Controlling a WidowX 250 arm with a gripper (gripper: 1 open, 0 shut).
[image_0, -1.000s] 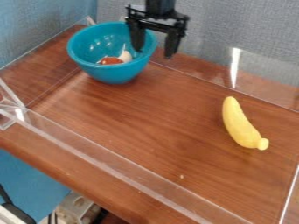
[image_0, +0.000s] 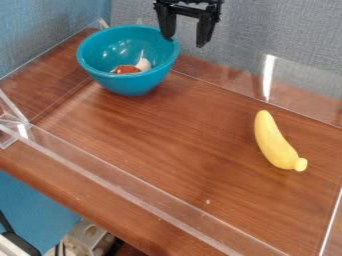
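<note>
My black gripper (image_0: 186, 27) is at the top of the view, open, its two fingers hanging above the back right rim of a teal bowl (image_0: 124, 80). Nothing shows between them. Inside the bowl lie a small orange-red item (image_0: 127, 70) and a whitish piece (image_0: 142, 63). A yellow banana (image_0: 277, 142) lies on the wooden table (image_0: 160, 160) at the right.
Grey padded walls (image_0: 281, 45) stand at the back and left. A clear low barrier runs along the table's front. The middle of the table is bare.
My gripper has risen, away from the bowl. The bowl, its contents and the banana show no visible change.
</note>
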